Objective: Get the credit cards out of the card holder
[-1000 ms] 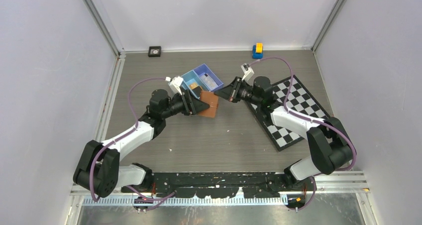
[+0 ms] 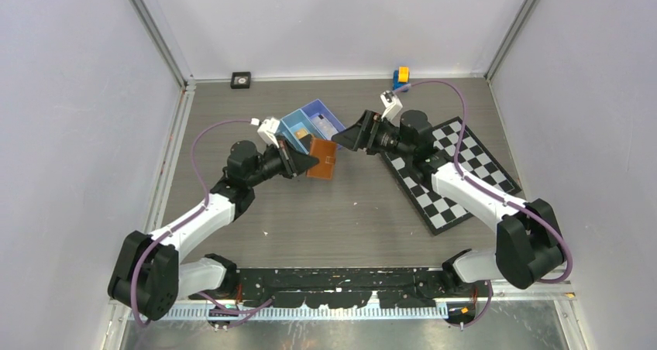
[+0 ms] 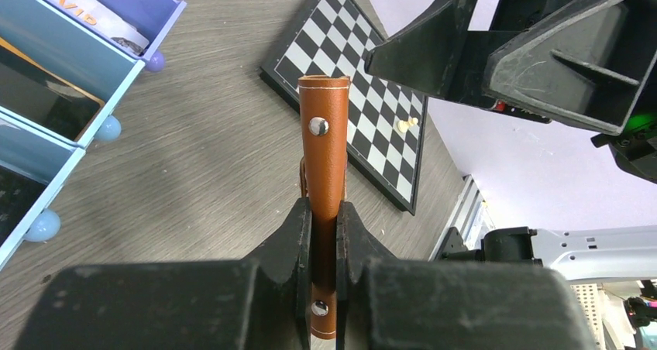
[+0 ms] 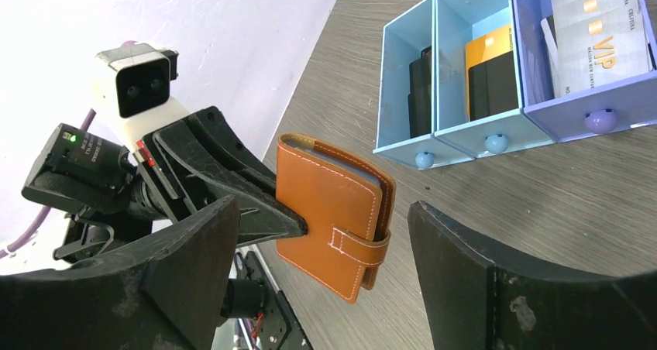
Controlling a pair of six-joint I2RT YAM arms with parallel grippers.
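Observation:
A brown leather card holder [image 2: 324,160] with a strap and snap, seen edge-on in the left wrist view [image 3: 321,133], is gripped by my left gripper above the table, in front of the bins. In the right wrist view the holder [image 4: 329,211] shows its top edge with pale contents inside, strap across its side. My right gripper stands open just to the right of the holder, with nothing between its fingers.
Blue bins [image 4: 403,149] with cards and dark items lie behind the holder. A checkerboard [image 2: 449,172] fills the right of the table. A small black box [image 2: 240,80] and a yellow-blue toy [image 2: 401,79] sit at the back. The front middle is clear.
My right gripper has opened and lifted back slightly from the holder. My left gripper, shut on the holder, has shifted a little to the left.

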